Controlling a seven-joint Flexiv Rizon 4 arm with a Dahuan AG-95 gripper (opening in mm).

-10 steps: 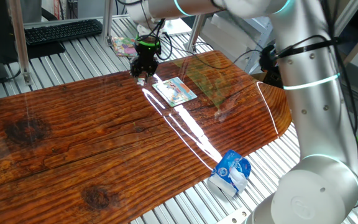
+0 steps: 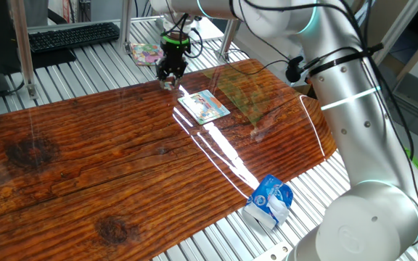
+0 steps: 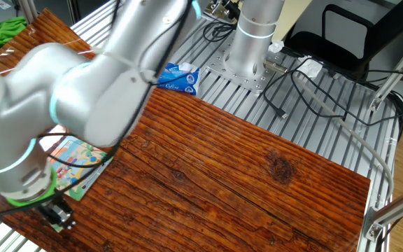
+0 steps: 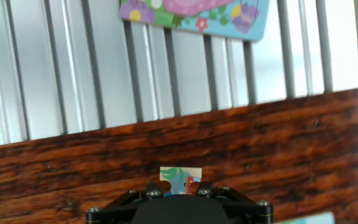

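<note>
A small picture piece [image 4: 181, 179], with a green and blue print and a red patch, is held at the tips of my gripper, which looks shut on it. In exterior view 1 my gripper [image 2: 168, 78] points down near the far edge of the wooden board, with a pale bit at its tips. A colourful picture board [image 2: 203, 106] lies flat on the wood beside it; exterior view 2 shows this picture board [image 3: 75, 166] partly behind cables. Whether the piece touches the wood I cannot tell.
Beyond the wooden board [image 2: 85, 159], a second colourful picture board [image 4: 241, 15] lies on the metal slats. A blue-and-white packet [image 2: 270, 199] sits at the near edge. A black keyboard [image 2: 75, 38] is at the far left. Most of the wood is clear.
My gripper has shifted slightly toward the far edge and to the right, the pale bit at its tips moving with it. The picture board and packet have stayed put.
</note>
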